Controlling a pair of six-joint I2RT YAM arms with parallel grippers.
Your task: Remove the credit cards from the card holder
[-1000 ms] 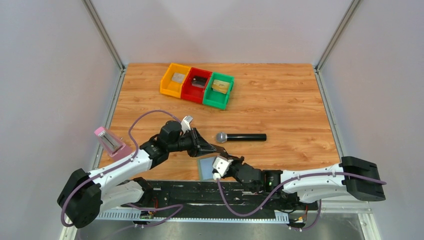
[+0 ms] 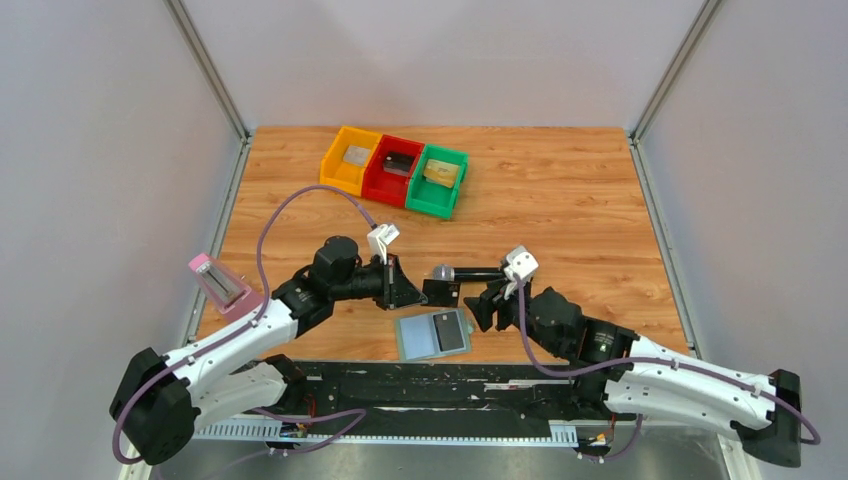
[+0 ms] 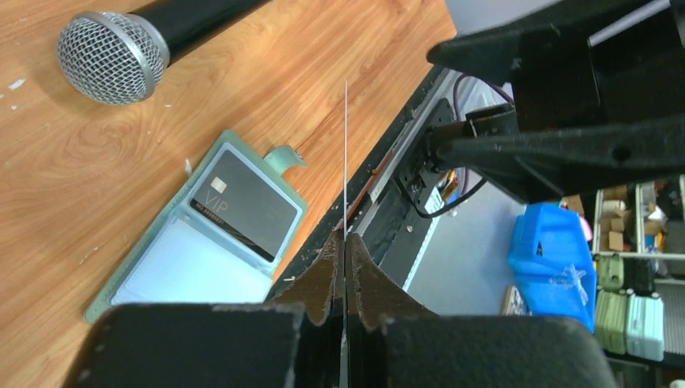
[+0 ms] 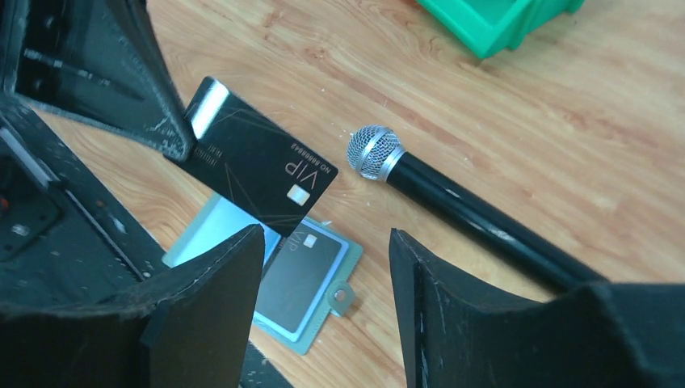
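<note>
My left gripper [image 2: 424,298] is shut on one end of a black VIP card [image 4: 262,162], which hangs above the table. In the left wrist view this held card [image 3: 346,153] is edge-on, a thin upright line between the fingertips. Below it the pale green card holder [image 3: 136,257] lies flat and unfolded; another black VIP card [image 3: 245,206] shows in one of its pockets. The other half looks pale blue, without a visible card. My right gripper stands open just right of the held card, with nothing gripped.
Behind the holder lies a microphone [image 2: 490,274]. At the back stand yellow [image 2: 343,173], red [image 2: 382,185] and green [image 2: 432,200] bins, each with something inside. A pink object [image 2: 225,285] sits at the left edge. The right and back right of the table are clear.
My right gripper has left the card and moved up and right, uncovering the holder's right half. The black card now shows broadly at the left fingertips; the left arm has shifted slightly.
</note>
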